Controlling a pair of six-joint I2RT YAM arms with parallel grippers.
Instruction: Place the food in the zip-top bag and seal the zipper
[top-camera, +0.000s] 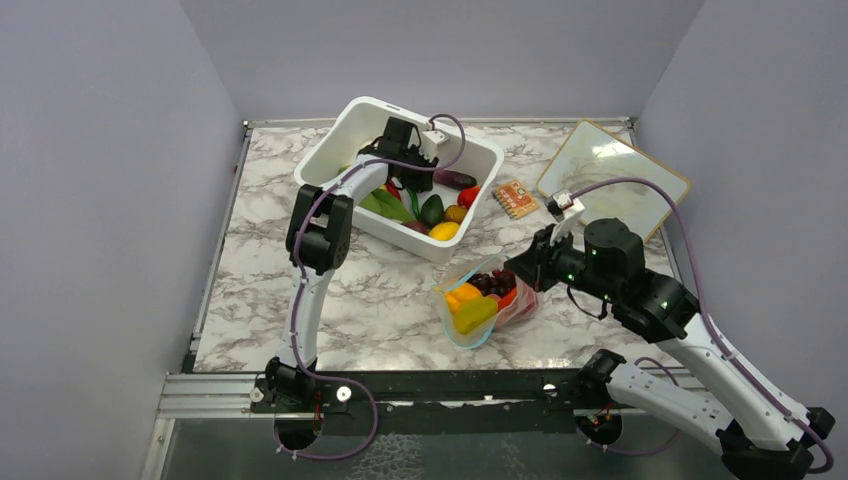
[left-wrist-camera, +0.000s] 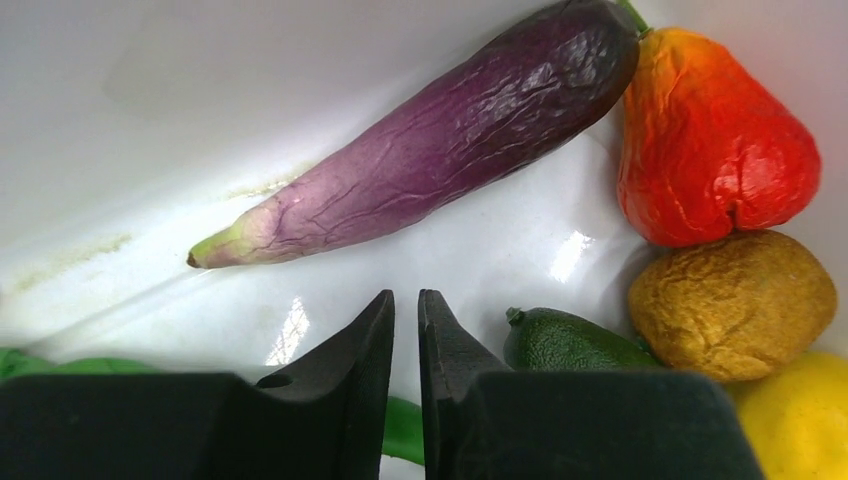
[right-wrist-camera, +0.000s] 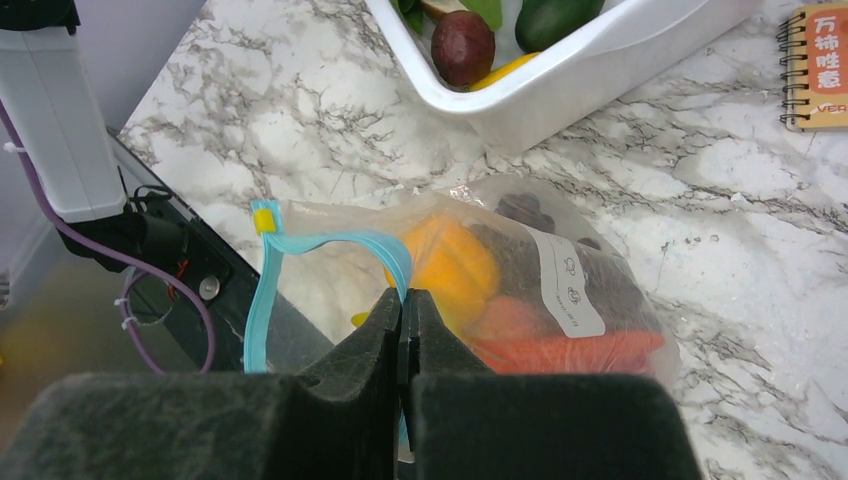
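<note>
My left gripper is down inside the white bin (top-camera: 330, 150), slightly open and empty, beside a purple eggplant (left-wrist-camera: 420, 150). A red pepper (left-wrist-camera: 715, 140), brown potato (left-wrist-camera: 730, 300), avocado (left-wrist-camera: 565, 340), yellow fruit (left-wrist-camera: 800, 420) and green vegetables lie there too. The zip top bag (right-wrist-camera: 580, 270) on the table holds yellow, red and dark produce. My right gripper is shut on the bag's light-blue zipper edge (right-wrist-camera: 340, 240), well away from its yellow slider (right-wrist-camera: 264, 220).
A small notebook (top-camera: 516, 199) lies right of the bin. A white board (top-camera: 610, 180) with tan rim rests at the back right. The left part of the marble table (top-camera: 250, 290) is clear.
</note>
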